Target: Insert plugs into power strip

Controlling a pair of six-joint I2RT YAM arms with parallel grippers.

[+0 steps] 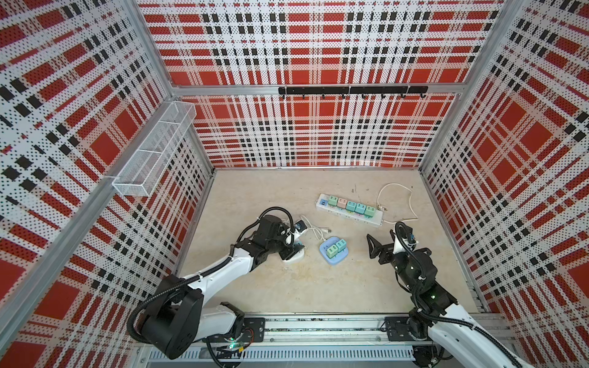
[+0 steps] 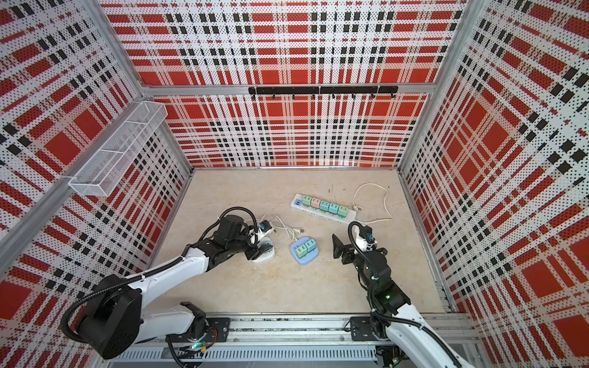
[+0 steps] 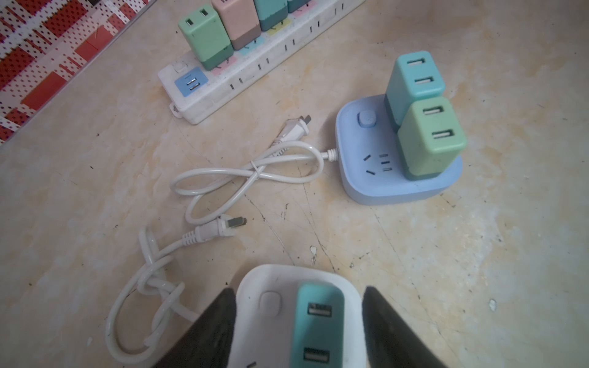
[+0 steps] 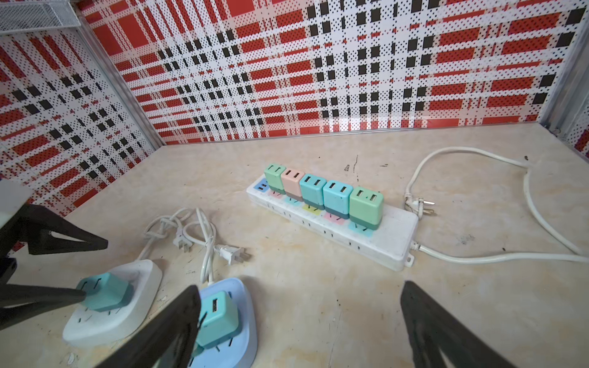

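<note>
A long white power strip point(image 4: 331, 233) at the back right carries a row of green, pink and teal plugs point(image 4: 336, 198). The blue square strip point(image 3: 368, 184) carries a teal plug point(image 3: 414, 79) and a green one point(image 3: 429, 141). On the white square strip point(image 3: 267, 279), at front left, stands a teal plug point(image 3: 319, 325). My left gripper is open around that plug, its fingertips apart from it in the left wrist view. My right gripper hangs open right of the blue strip, nothing between its fingers.
Looped white cords with plug heads point(image 3: 214, 230) lie between the strips. Another cord point(image 4: 466, 258) runs along the right side. A wire basket point(image 1: 147, 159) is on the left wall. The front middle of the table is clear.
</note>
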